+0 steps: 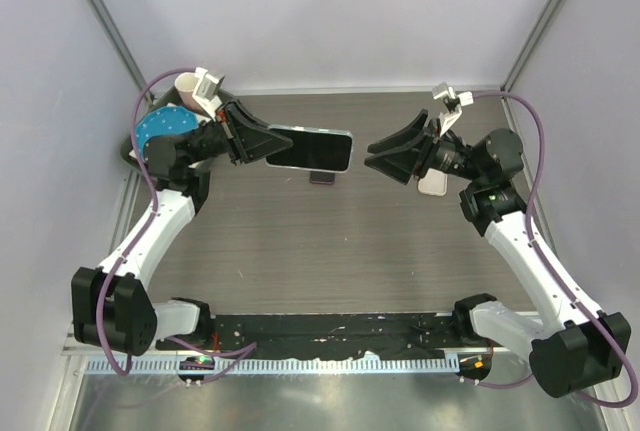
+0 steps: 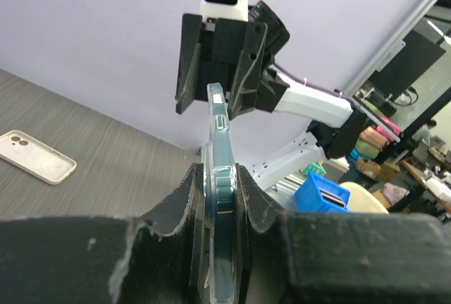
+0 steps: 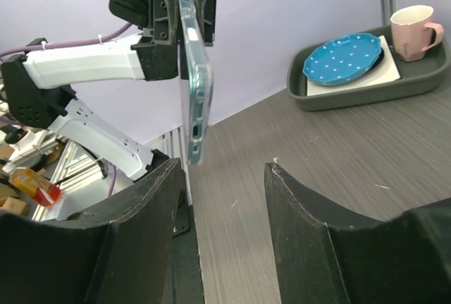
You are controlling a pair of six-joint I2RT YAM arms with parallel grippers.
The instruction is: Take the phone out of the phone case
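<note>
The phone in a clear case [image 1: 308, 149] is held upright in the air by my left gripper [image 1: 258, 141], its fingers shut on one end; the left wrist view shows it edge-on [image 2: 222, 177] between the fingers. My right gripper [image 1: 388, 154] hangs a short way right of the phone's free end, fingers apart with nothing between them, as the right wrist view shows, facing that end [image 3: 197, 106].
A beige phone case [image 1: 432, 180] lies on the grey table [image 1: 320, 251] at right. A small dark item [image 1: 322, 178] lies behind the held phone. A dark green tray with a blue plate and pink mug stands at left.
</note>
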